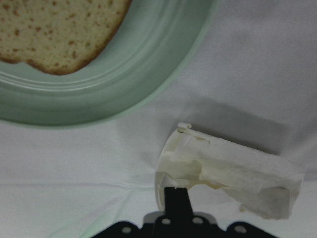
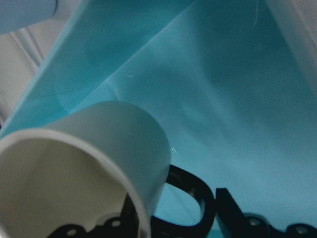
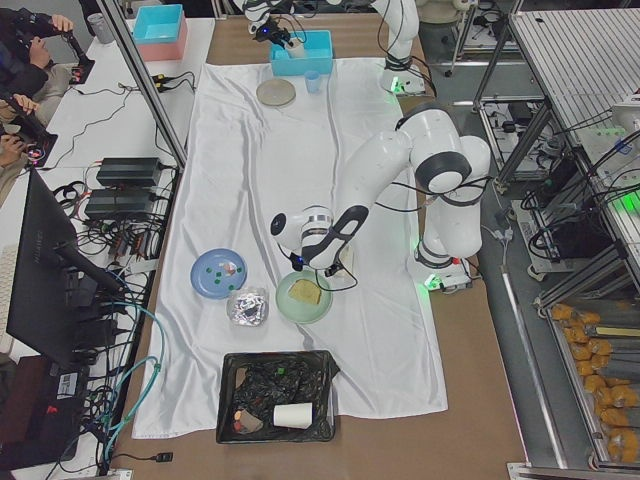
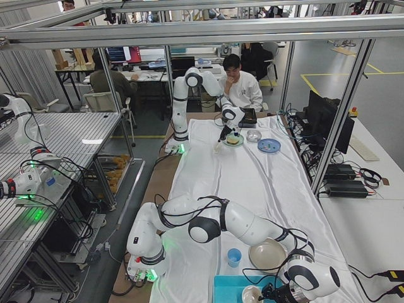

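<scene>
In the left wrist view a crumpled white paper wrapper lies on the cloth beside a green plate with a slice of bread. My left gripper is over the wrapper's near edge; whether it grips it cannot be told. In the right wrist view a white cup is at my right gripper, whose dark finger shows inside and beside it, above a turquoise bin; it appears held.
A blue plate, a foil bowl and a black lined bin surround the green plate. At the far end are a beige plate and blue cup. The cloth between is clear.
</scene>
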